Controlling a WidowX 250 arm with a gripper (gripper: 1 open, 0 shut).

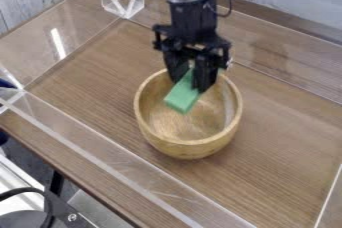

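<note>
My gripper [185,72] is shut on a green object [183,95], holding it tilted over a round wooden bowl [190,137] in the middle of the table. The bowl's inside is mostly visible below the object. The fingertips are dark and partly hidden behind the object.
A small clear V-shaped plastic piece [122,1] stands at the back left. The wooden table [267,172] is clear on both sides of the bowl. Its edge, with a black and white item [30,207] beyond, is at the lower left.
</note>
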